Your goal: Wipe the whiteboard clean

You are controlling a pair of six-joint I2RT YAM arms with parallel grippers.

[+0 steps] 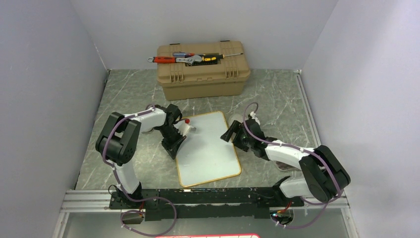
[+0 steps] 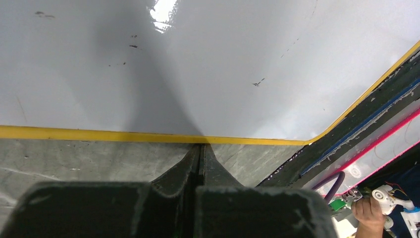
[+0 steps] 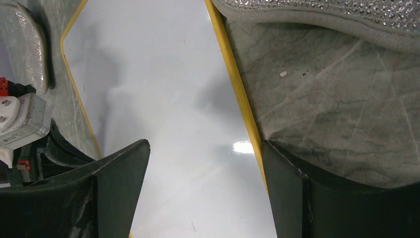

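Observation:
The whiteboard (image 1: 208,153), white with a yellow rim, lies flat on the grey table between both arms. Small dark marks (image 2: 132,46) dot its surface in the left wrist view. My left gripper (image 1: 174,156) is at its left edge; in the left wrist view the fingertips meet the yellow rim, pressed together, with nothing showing between them. Over the right edge stands my right gripper, its fingers part open, one above the board and the other at the yellow rim. A grey, sparkly-textured pad (image 3: 337,12) rests beside that edge, partly out of frame.
A second grey pad (image 3: 35,52) lies beyond the board's left edge. Behind the board is a tan toolbox (image 1: 205,89) with tools on its lid. The right arm mostly covers a flat thing with a pale rim (image 1: 286,166). Bare table lies at the back right.

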